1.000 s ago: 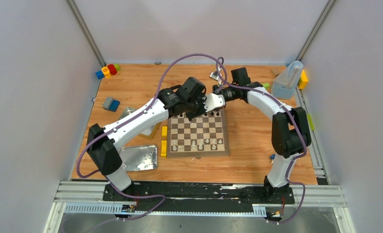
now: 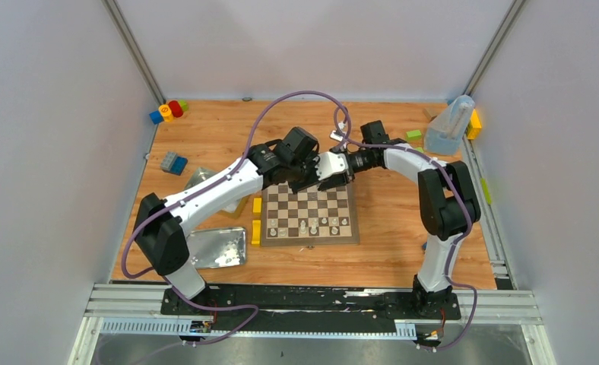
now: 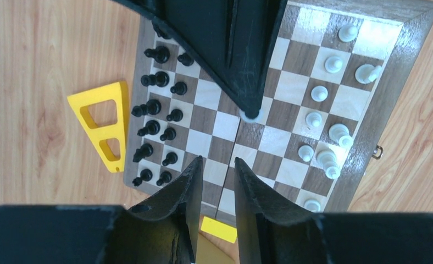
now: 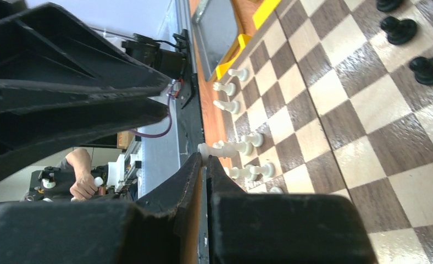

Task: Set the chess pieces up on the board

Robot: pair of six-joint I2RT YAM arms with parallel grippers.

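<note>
Over the chessboard (image 2: pixel 307 234), in the left wrist view, my left gripper is part open with nothing between its fingers. My right gripper is shut on a white piece, held above the board; in the left wrist view its dark tip covers most of that piece (image 3: pixel 250 116). Black pieces (image 3: pixel 157 78) stand in two rows along one side of the board, white pieces (image 3: pixel 333 64) along the opposite side. The top view has both grippers crowded over the board's back half.
Yellow blocks (image 2: pixel 256 233) lie along the board's left side, beside a metal tray (image 2: pixel 216 247). A clear container (image 2: pixel 442 137) stands at the back right. The table right of the board (image 2: pixel 391 220) is largely clear.
My right arm has moved toward the front and slightly left, further over the board. My left arm has shifted slightly toward the front, its wrist a little lower in the top view.
</note>
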